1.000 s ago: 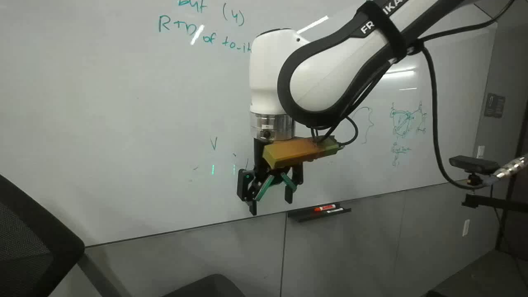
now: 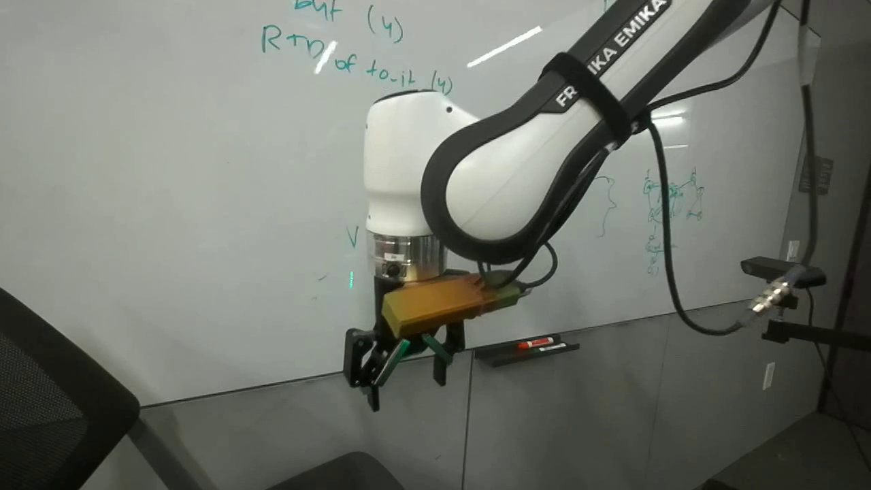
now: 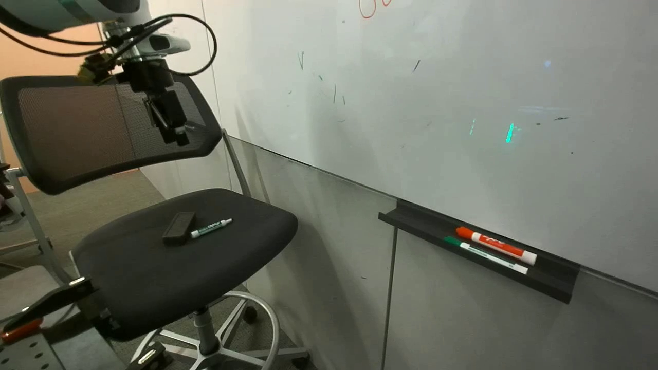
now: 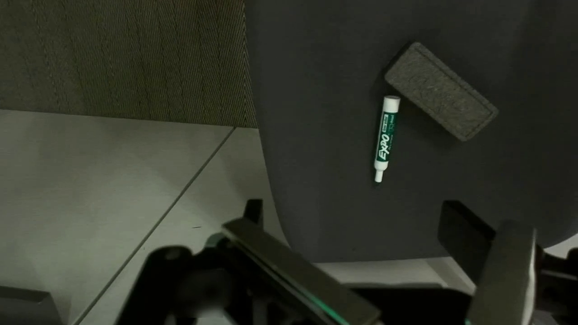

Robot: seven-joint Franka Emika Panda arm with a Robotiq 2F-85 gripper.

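My gripper (image 2: 407,396) is open and empty, pointing down in front of the whiteboard in exterior view 1. In the wrist view its fingers stand wide apart along the bottom edge. Below it, a white-and-green Expo marker (image 4: 385,138) lies on the dark chair seat (image 4: 336,216). A grey felt eraser (image 4: 441,91) rests close beside the marker, set at a slant. Exterior view 2 shows the same marker (image 3: 211,228) and eraser (image 3: 179,227) on the seat, with the gripper (image 3: 179,139) hanging well above them, near the chair's backrest in that view.
A black tray (image 3: 407,217) on the wall holds an orange-red marker (image 3: 496,244) and a thinner green-capped marker (image 3: 490,256). The whiteboard (image 3: 432,142) rises along one side of the chair. The mesh chair back (image 3: 74,129) stands upright. Much of the seat is bare.
In exterior view 1 the arm has come down and moved to the left, bringing the gripper lower, past the whiteboard's bottom edge. The gripper is open in both frames.
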